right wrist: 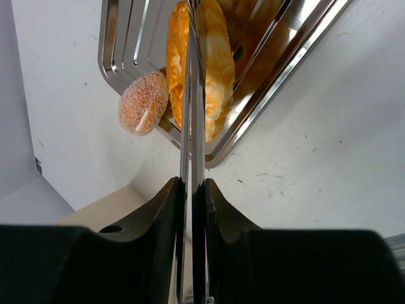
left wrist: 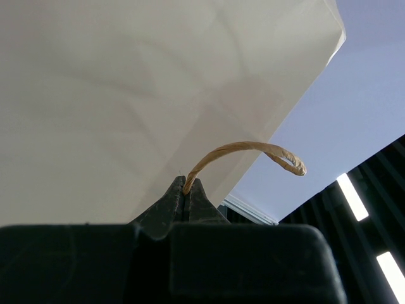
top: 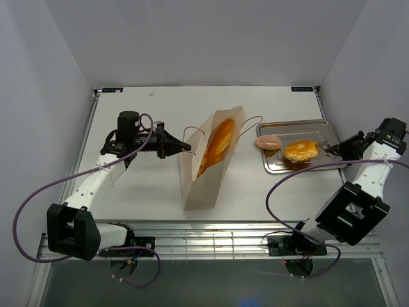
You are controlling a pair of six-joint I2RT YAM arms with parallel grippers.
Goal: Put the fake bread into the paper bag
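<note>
A tan paper bag (top: 201,195) stands upright mid-table with its mouth open; a long golden bread (top: 220,141) lies inside it. My left gripper (top: 188,151) is at the bag's left side, shut on its twisted paper handle (left wrist: 243,146). On the metal tray (top: 294,130) are a round glazed bread (top: 300,151) and a smaller pinkish, sugar-dusted bread (top: 269,142). My right gripper is shut on thin metal tongs (right wrist: 197,120), which reach over the round bread. Whether the tongs' far ends pinch it cannot be seen.
The bag's right handle (top: 251,121) sticks out toward the tray. Clear white table (top: 246,192) lies between bag and tray. Purple cables (top: 284,181) loop over the front right.
</note>
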